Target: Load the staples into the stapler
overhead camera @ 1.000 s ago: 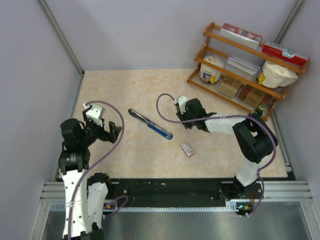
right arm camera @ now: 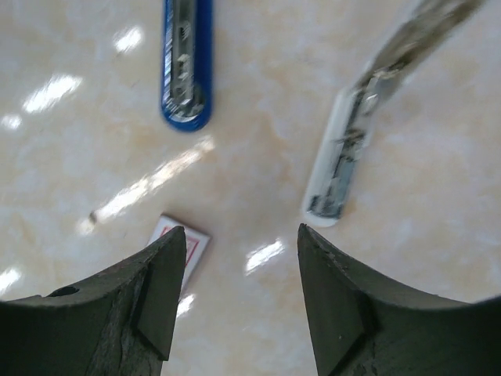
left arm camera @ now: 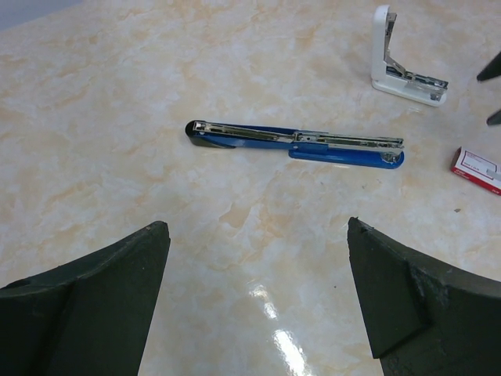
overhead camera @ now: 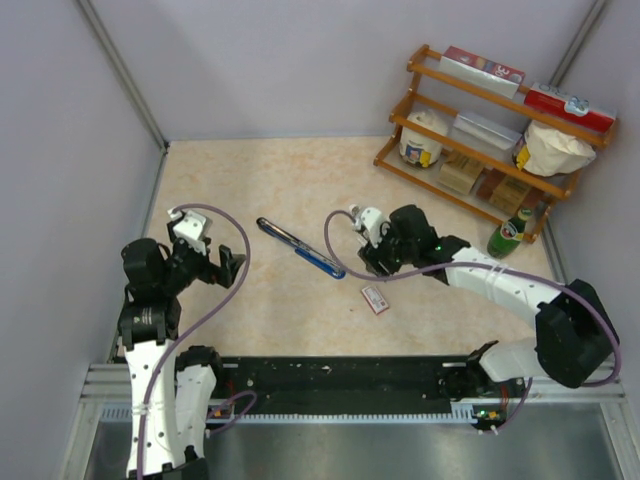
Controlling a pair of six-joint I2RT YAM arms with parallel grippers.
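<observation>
A white stapler stands opened on the table, its top arm swung upright; in the right wrist view this stapler (right arm camera: 333, 168) is blurred. The long blue stapler (overhead camera: 302, 249) lies opened flat near the middle. A small red and white staple box (overhead camera: 375, 299) rests at the front; in the right wrist view the left finger partly covers the box (right arm camera: 188, 247). My right gripper hovers over the table between box and white stapler, fingers parted, nothing between them. Over the left side of the table, my left gripper (overhead camera: 228, 268) stands open and empty.
A wooden shelf (overhead camera: 470, 155) with boxes and tubs fills the back right corner. A green bottle (overhead camera: 508, 232) stands by its right end. Bare table (overhead camera: 260, 320) lies clear at the front left and the back.
The right arm has drawn away from the white stapler, forward toward the staple box. The left arm, the blue stapler and the box have stayed in place.
</observation>
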